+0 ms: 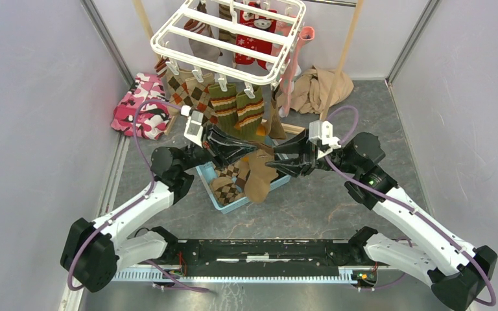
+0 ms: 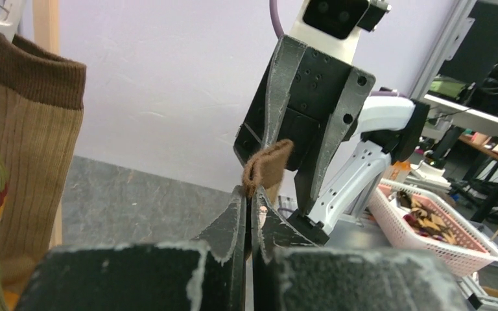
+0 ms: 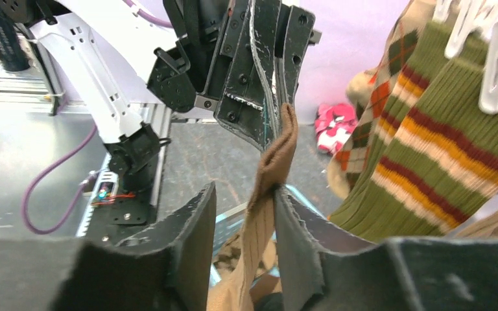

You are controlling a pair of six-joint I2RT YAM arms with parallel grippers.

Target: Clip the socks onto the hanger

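Observation:
A plain brown sock point(image 1: 257, 179) hangs between my two arms, over the blue basket. My left gripper point(image 1: 254, 148) is shut on its cuff point(image 2: 271, 167), which sticks out past the fingertips in the left wrist view. On the other side my right gripper point(image 1: 273, 158) stands part open, its fingers apart on either side of the sock point(image 3: 264, 214). The white hanger point(image 1: 162, 46) is overhead at the back, with clips along its edge. Green striped socks point(image 1: 249, 111), argyle socks point(image 1: 202, 97) and another brown sock point(image 2: 35, 136) hang from it.
Below lies the blue basket point(image 1: 237, 204) with argyle socks point(image 1: 225, 192) in it. Pink patterned cloth point(image 1: 141, 107) rests at the left wall, a tan cloth point(image 1: 321, 91) at the back right. Wooden poles point(image 1: 343, 55) flank the hanger. Grey floor in front is clear.

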